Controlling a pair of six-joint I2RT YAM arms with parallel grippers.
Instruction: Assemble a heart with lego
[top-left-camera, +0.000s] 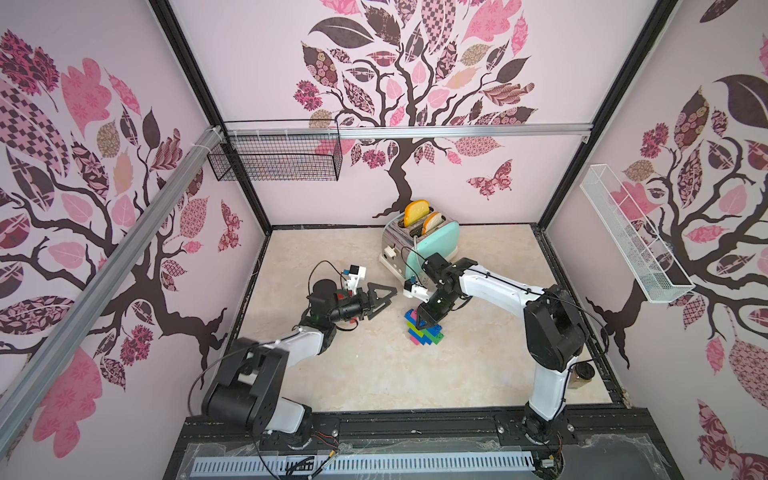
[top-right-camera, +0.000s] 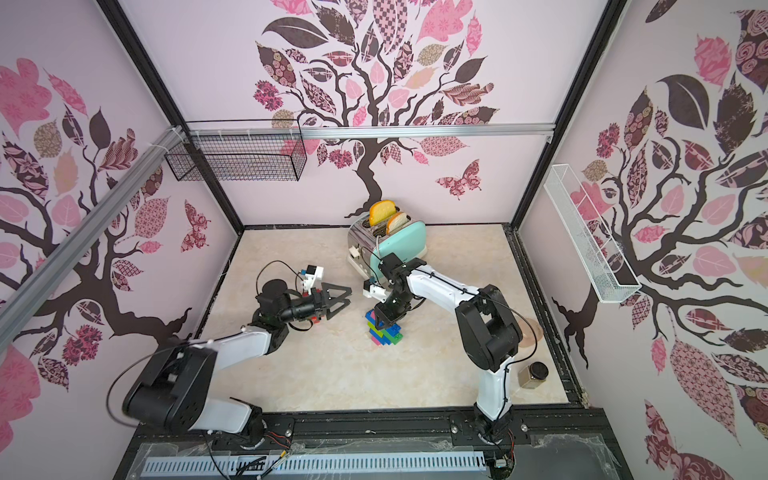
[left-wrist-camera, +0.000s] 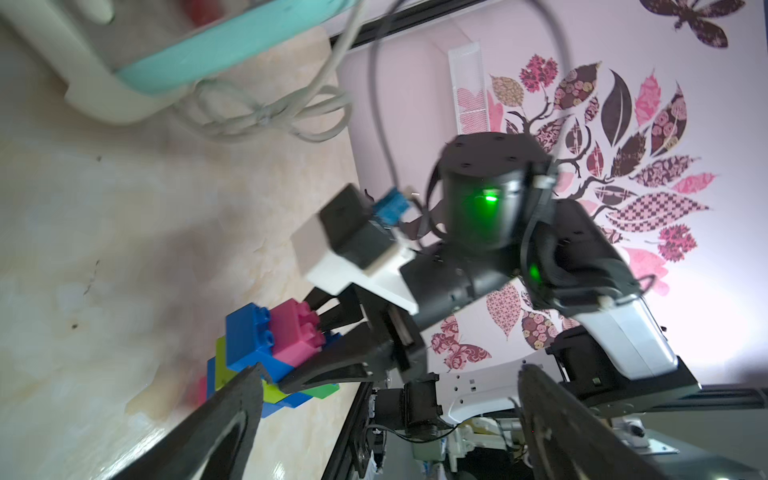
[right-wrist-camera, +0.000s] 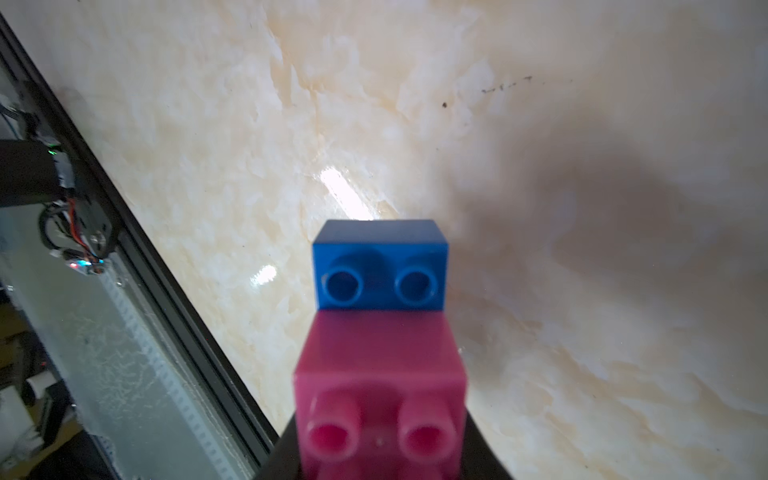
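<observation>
A block assembly of blue, green and pink bricks is held up off the table in my right gripper, which is shut on its top part. In the left wrist view a pink brick and a blue brick top it, the right fingers against them. The right wrist view shows the pink brick between the blurred fingertips, with a blue brick beyond. My left gripper stands open to the left of the assembly, nothing between its fingers.
A toaster with toast and a coiled cable stands at the back middle, behind both grippers. A small jar is at the front right. Wire baskets hang on the walls. The front middle of the table is clear.
</observation>
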